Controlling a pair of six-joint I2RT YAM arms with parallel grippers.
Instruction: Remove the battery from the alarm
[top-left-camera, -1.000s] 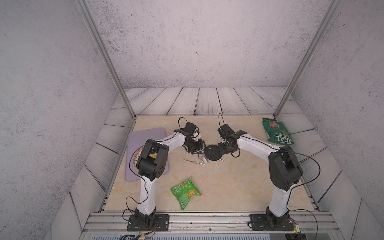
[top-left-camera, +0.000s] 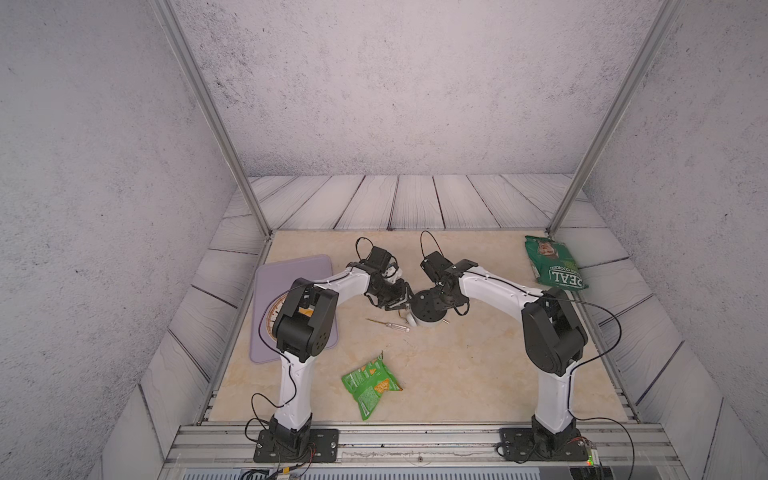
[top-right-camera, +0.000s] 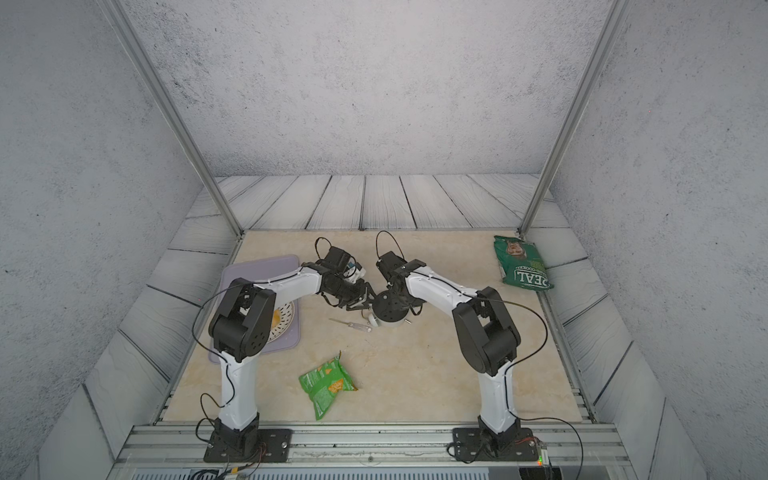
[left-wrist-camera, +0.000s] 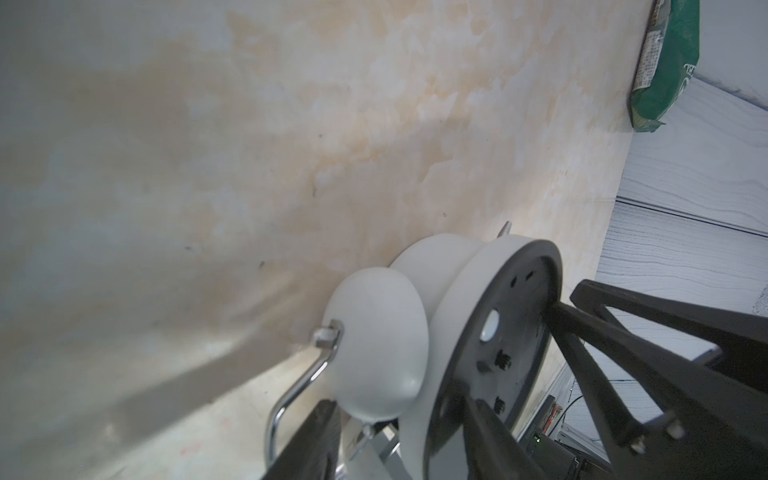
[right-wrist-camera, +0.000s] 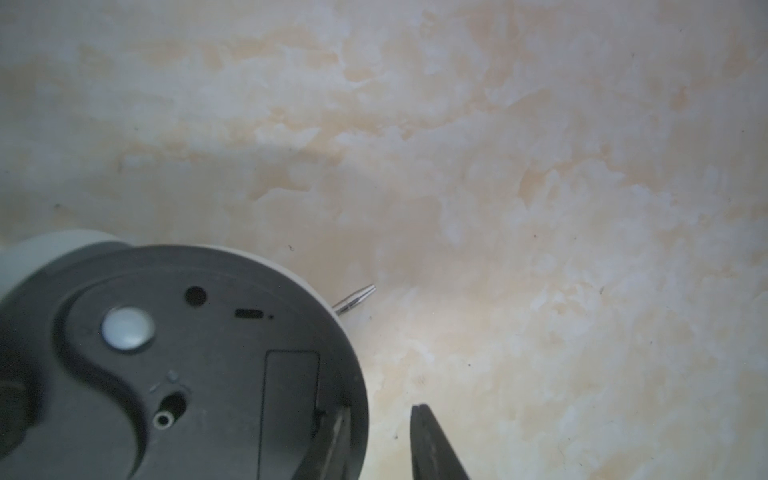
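Observation:
The alarm (top-left-camera: 429, 306) is a round white clock, its black back facing up. In the right wrist view, a rectangular outline like a battery cover (right-wrist-camera: 289, 400) shows on that back; no battery is visible. My left gripper is at the clock's bell side, fingers apart with the clock's edge and bell (left-wrist-camera: 377, 344) hardware between them. Whether they press on it is unclear. My right gripper is partly open at the opposite rim, one fingertip over the black back near the outlined panel, the other outside the rim, with a gap between them.
A screwdriver (top-left-camera: 389, 324) lies just left of the alarm. Nearer the front is a green snack bag (top-left-camera: 371, 386). A purple tray (top-left-camera: 265, 336) with a plate occupies the left side, and a dark green bag (top-left-camera: 555, 262) the back right. The front right is clear.
My right arm has moved left over the alarm's right side. The alarm has shifted very slightly to the right. My left arm looks still.

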